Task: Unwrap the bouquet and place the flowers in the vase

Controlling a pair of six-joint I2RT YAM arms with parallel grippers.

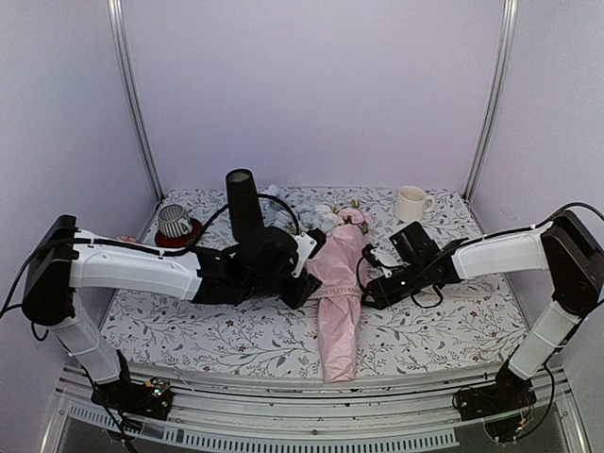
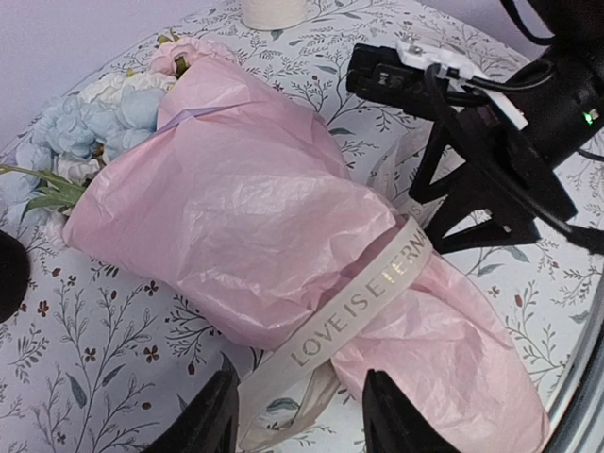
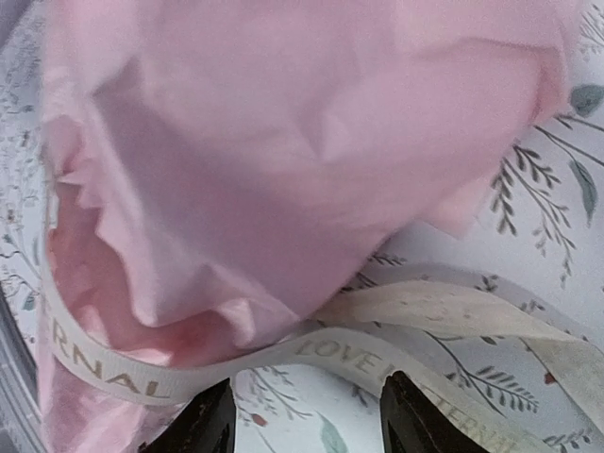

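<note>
The bouquet, wrapped in pink paper point(image 1: 338, 264), lies on the table with blue, white and pink flowers point(image 2: 104, 118) at its far end. A cream lettered ribbon point(image 2: 332, 326) runs across its waist, its loose ends on the table. My left gripper stands open at the bouquet's left, the ribbon showing between its fingers. On the other side my right gripper is open, with ribbon passing beyond and between its fingertips; whether they touch it I cannot tell. A tall black vase point(image 1: 244, 208) stands upright behind my left arm.
A cream mug point(image 1: 411, 204) is at the back right. At the back left sits a striped cup point(image 1: 175, 221) on a dark red base point(image 1: 177, 236). Bare patterned table point(image 1: 226, 335) lies in front of the left arm.
</note>
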